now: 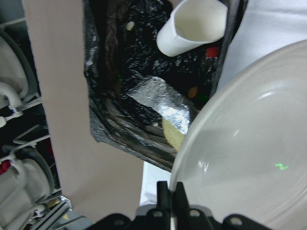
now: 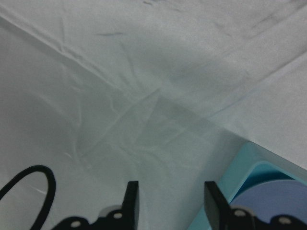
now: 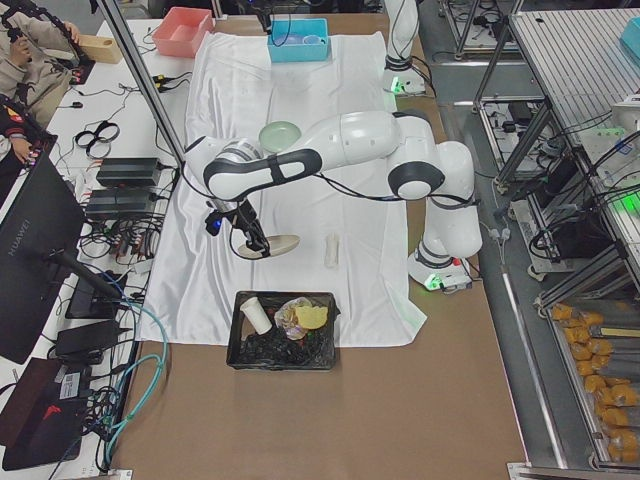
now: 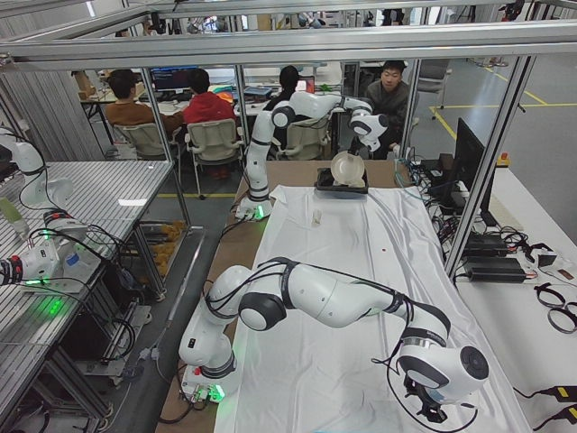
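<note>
A cream plate (image 3: 280, 247) is in my left gripper, which is shut on its rim; the plate fills the right of the left wrist view. The black lined bin (image 3: 276, 355) holds a white cup (image 3: 255, 316), crumpled foil (image 1: 158, 98) and a yellow piece (image 3: 311, 316). A green bowl (image 3: 279, 133) and a pale narrow item (image 3: 332, 250) lie on the white cloth. My right gripper is open over the cloth beside a blue container (image 2: 252, 158).
A pink bin (image 3: 182, 30) sits at the far left. Monitor, cables and black boxes crowd the side table (image 3: 130, 60). Much of the cloth is clear.
</note>
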